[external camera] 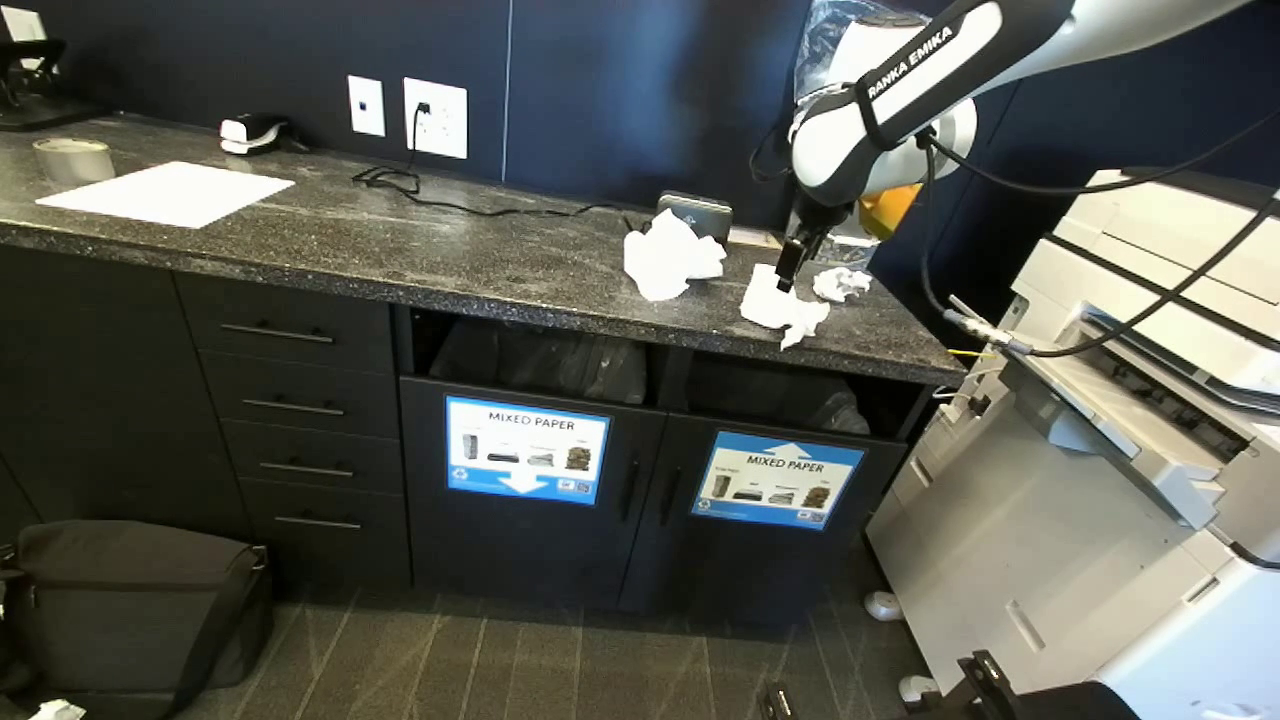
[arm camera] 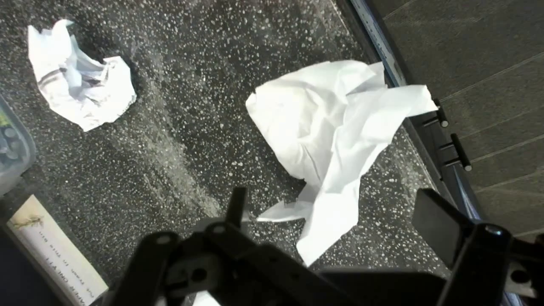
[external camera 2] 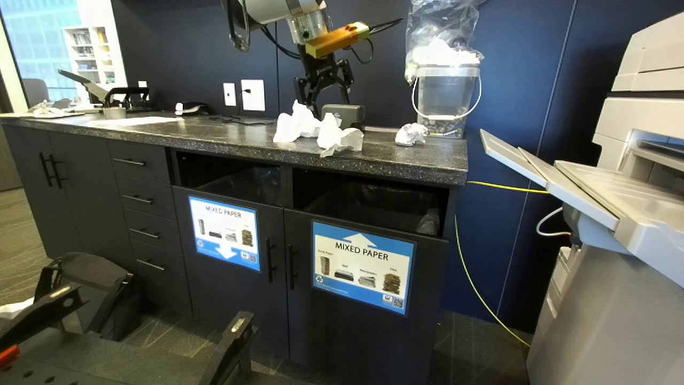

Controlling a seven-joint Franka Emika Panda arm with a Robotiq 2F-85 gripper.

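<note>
A crumpled white paper (arm camera: 311, 122) lies on the dark speckled counter near its front edge, one corner reaching over that edge. My gripper is open above the counter, its fingers wide apart on either side of the paper's lower end, with nothing held. In the second exterior view the gripper (external camera 2: 330, 106) hangs above and behind this paper (external camera 2: 337, 137). To its left is a larger crumpled paper (external camera: 668, 256). A smaller crumpled ball (arm camera: 81, 76) sits to the right of the middle paper (external camera: 780, 310) in the first exterior view.
A clear bucket (external camera 2: 443, 93) with small items at its bottom and a bag of white paper on top stands at the counter's right end. Behind the papers is a small dark box (external camera 2: 344, 115). Two open bin slots (external camera 2: 378, 202) run beneath the counter. A printer (external camera: 1104, 456) stands at right.
</note>
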